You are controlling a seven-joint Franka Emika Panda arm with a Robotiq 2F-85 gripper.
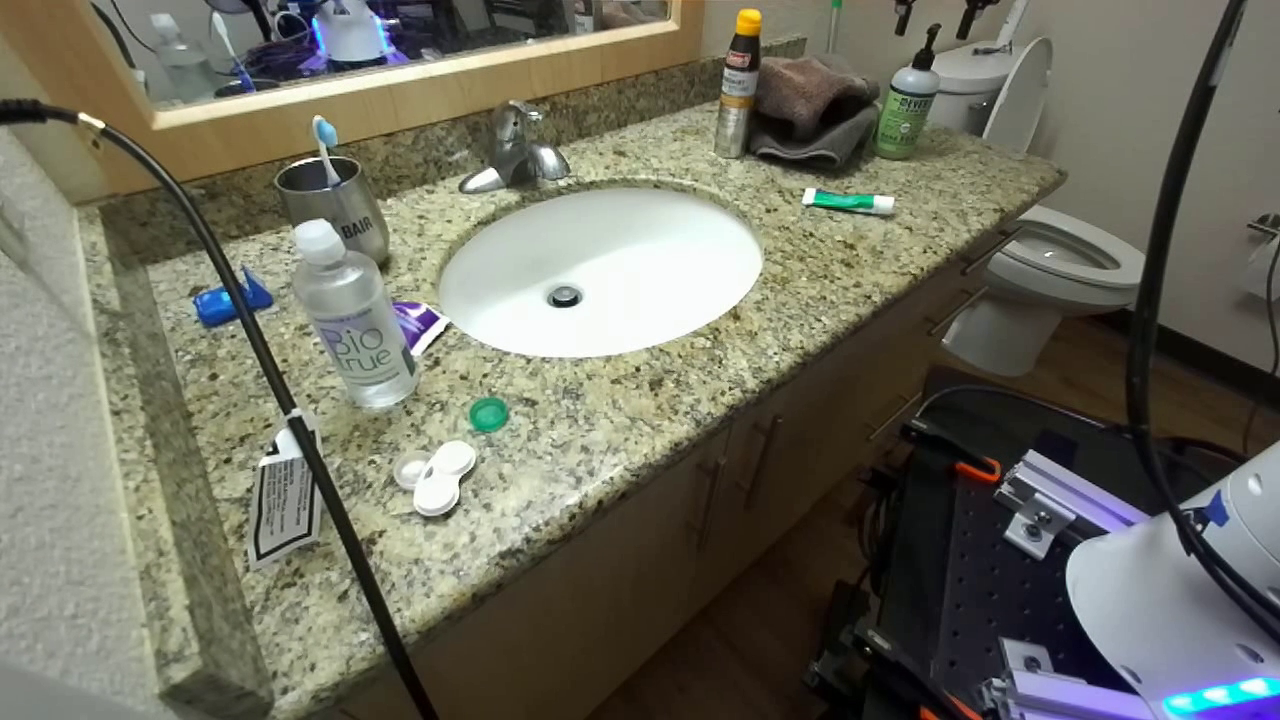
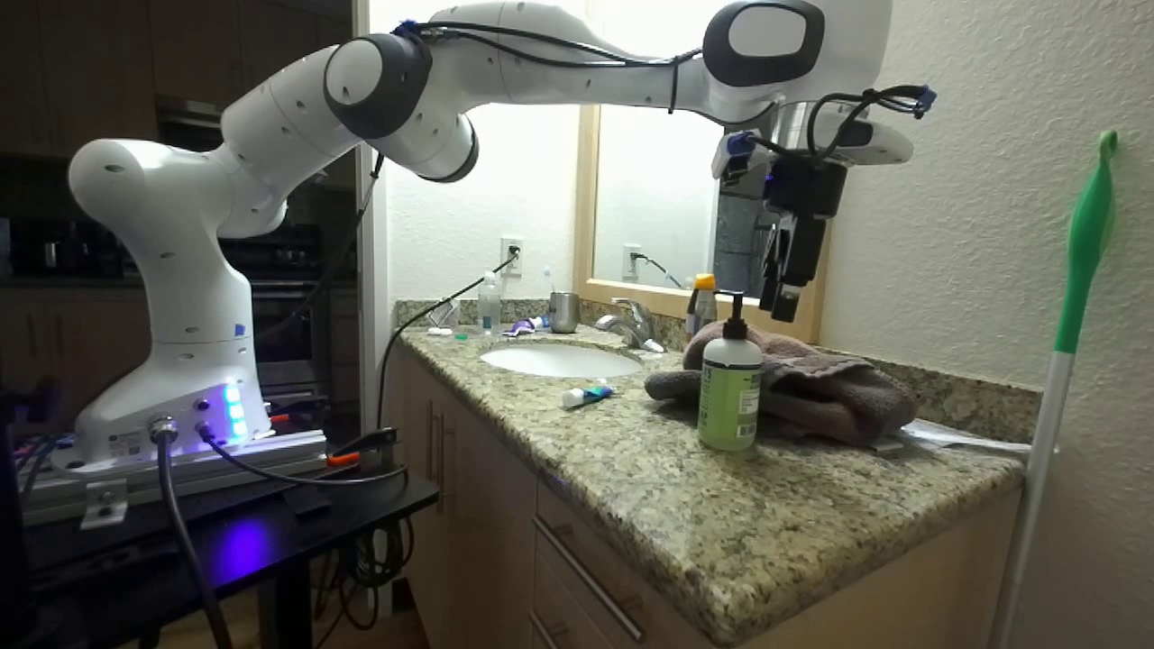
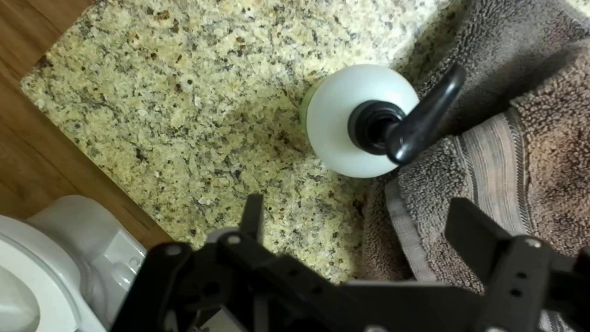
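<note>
My gripper is open, its two fingers wide apart with nothing held between them. It hangs above the counter's far end, higher than the pump bottle (image 3: 337, 121), as exterior view 2 shows. That bottle is upright, green below with a pale shoulder and a black pump. In the wrist view it lies beyond the fingertips, its nozzle pointing to the upper right. Beside the bottle is a crumpled grey-brown towel (image 3: 547, 166), partly under the right finger in the picture. Exterior view 1 catches just the fingertips at its top edge.
The sink (image 1: 648, 276) lies mid-counter. A green-and-white tube (image 1: 848, 202) rests between it and the pump bottle. A yellow-capped can (image 1: 737, 90) stands against the towel. Farther left are a clear bottle (image 1: 354, 324), a metal cup (image 1: 360, 216) and a contact lens case (image 1: 441, 478). Bare granite surrounds the tube.
</note>
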